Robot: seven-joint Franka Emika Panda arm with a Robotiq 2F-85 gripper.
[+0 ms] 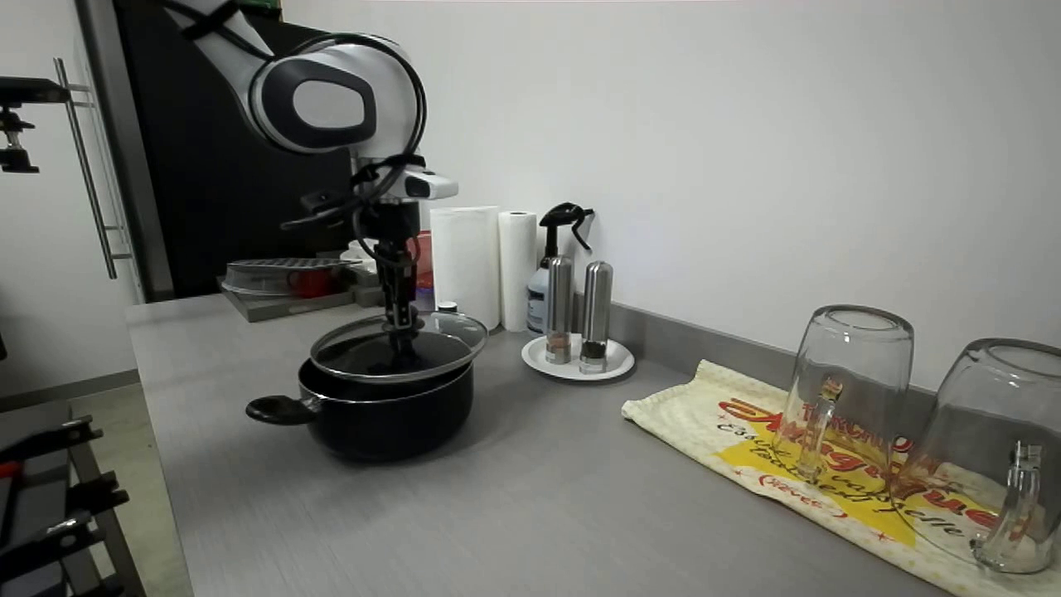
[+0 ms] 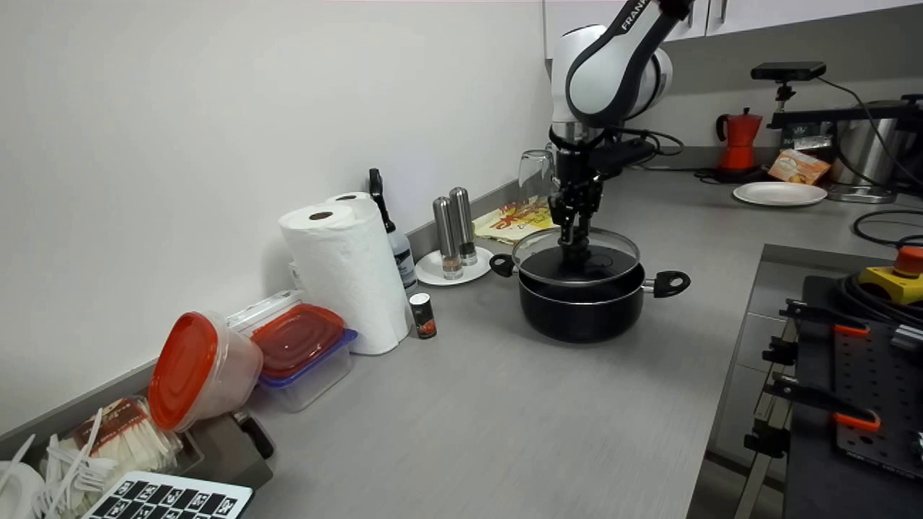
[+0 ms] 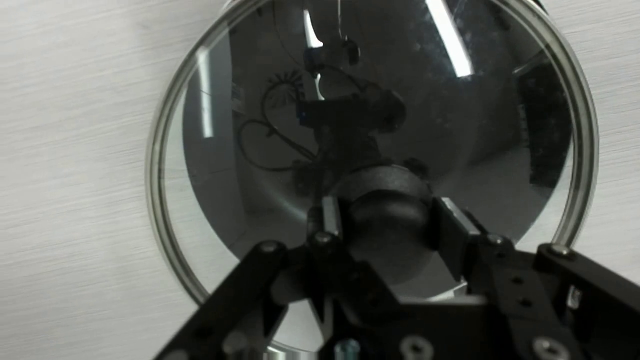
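A glass lid [image 1: 448,350] with a metal rim is held just over the black two-handled pot [image 1: 398,428]. My gripper is shut on the lid's dark round knob [image 3: 390,240], one finger on each side. In exterior view 1 the lid hangs slightly above the pot's rim, shifted a little toward the back right, with a gap at the front left. Exterior view 2 also has the lid [image 2: 619,251] above the pot [image 2: 581,313], and the gripper [image 2: 575,246] comes straight down onto it. The dark pot interior lies beneath the glass in the wrist view.
A white plate [image 1: 618,364] with two steel mills stands behind the pot. Paper towel rolls [image 2: 346,268] and a small black jar [image 2: 423,316] are near the wall. Glass mugs [image 1: 845,398] rest upside down on a cloth [image 1: 686,418]. The counter in front is clear.
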